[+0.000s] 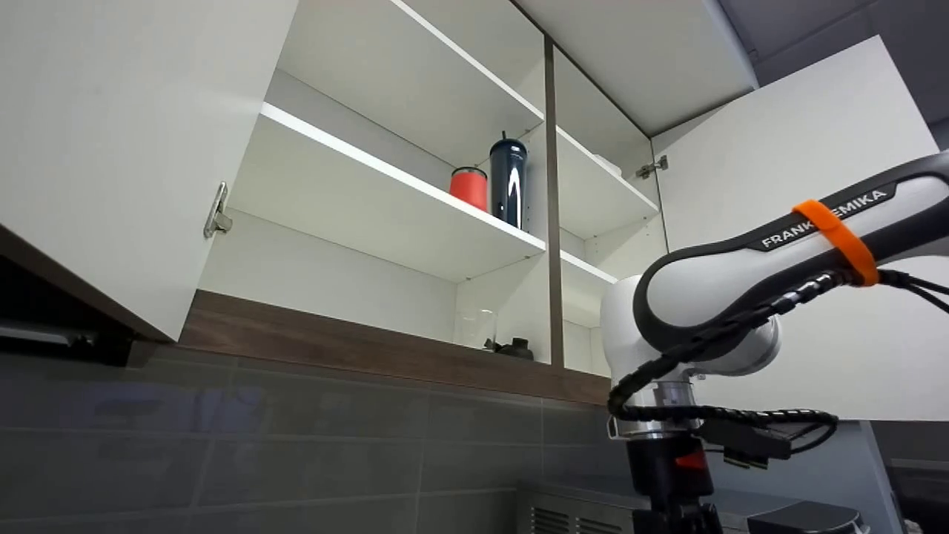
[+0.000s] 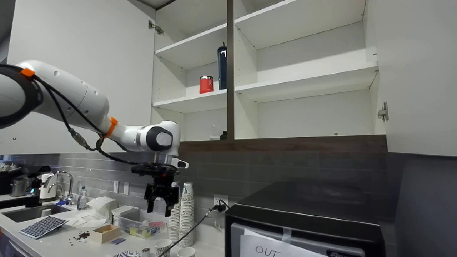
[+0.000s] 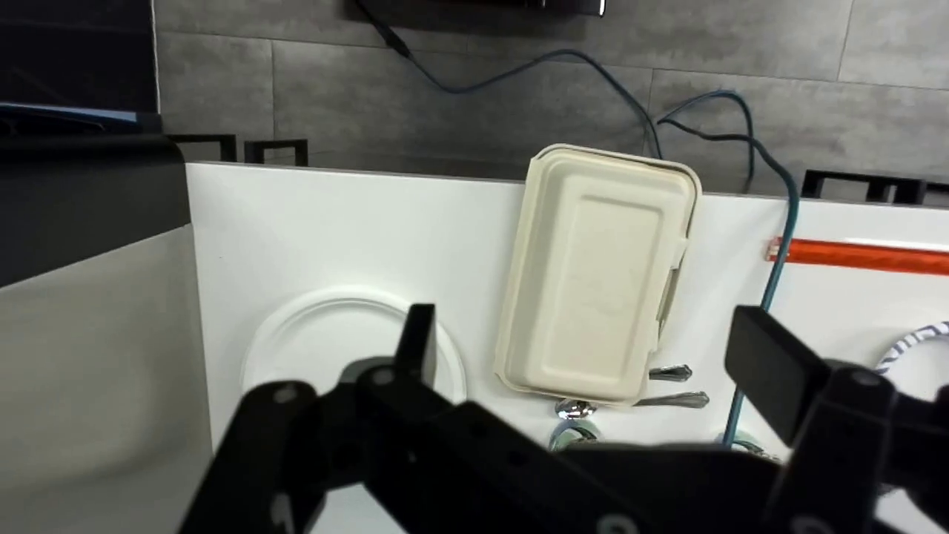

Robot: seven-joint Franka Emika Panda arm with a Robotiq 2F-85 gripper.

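My gripper points down high over the counter, its fingers wide apart and nothing between them. In exterior view 2 the gripper (image 2: 159,210) hangs below the open cupboard, left of the stacked paper cups (image 2: 187,210). Under it in the wrist view lie a beige clamshell box (image 3: 605,285), a white plate (image 3: 334,343) and pieces of silver cutlery (image 3: 673,400) partly tucked beside the box. On the cupboard's middle shelf stand a red tumbler (image 1: 468,188) and a tall dark blue tumbler (image 1: 508,182), both upright and well above the gripper.
A black appliance (image 2: 304,214) fills the right of the counter. A green-blue cable (image 3: 775,258) runs across the counter. Behind are a clear plastic bin (image 2: 136,222) and a wooden box (image 2: 105,233). Both cupboard doors stand open; most shelf space (image 1: 374,178) is bare.
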